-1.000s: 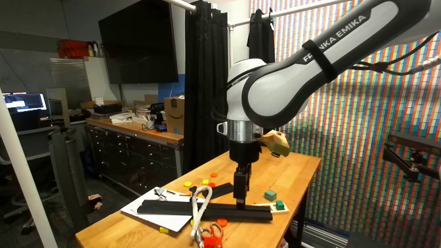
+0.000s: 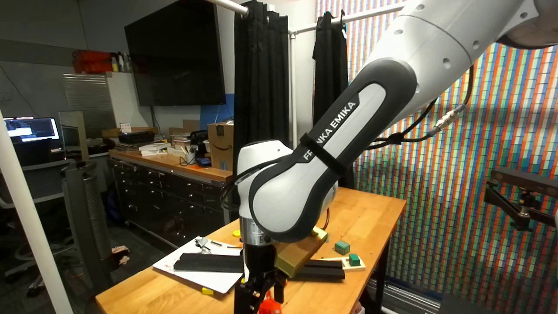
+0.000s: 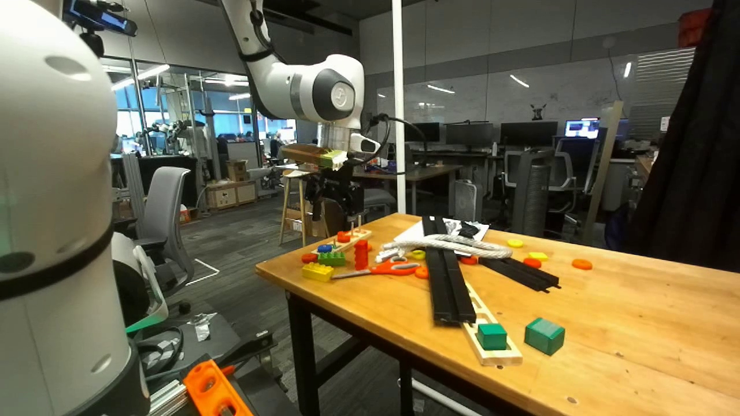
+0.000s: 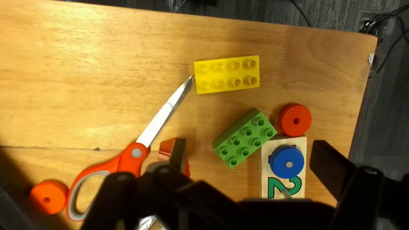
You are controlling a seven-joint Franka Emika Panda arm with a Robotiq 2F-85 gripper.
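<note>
My gripper stands open, its two dark fingers wide apart with nothing held. In exterior view 2 the gripper (image 3: 336, 201) hangs well above the far left corner of the table. Below it, in the wrist view, a green brick (image 4: 245, 140) lies slantwise, seen between the fingers. A yellow brick (image 4: 227, 74) rests farther up, near the table edge. Orange-handled scissors (image 4: 132, 155) point their tip at it. A red brick (image 4: 166, 149) is partly hidden by the left finger. A blue ring (image 4: 286, 161) sits on a wooden number board (image 4: 267, 184), partly covered by the gripper.
A red ring (image 4: 295, 119) lies at the board's top end, an orange ring (image 4: 49, 196) beside the scissors. Black track pieces (image 3: 444, 277), white rope (image 3: 451, 242) and green blocks (image 3: 544, 335) occupy the table's middle and near part. Bare wood surrounds the yellow brick.
In exterior view 1 the arm has swung left and toward the camera, and the gripper has dropped lower in the picture, from over the black track to in front of the scissors and rope.
</note>
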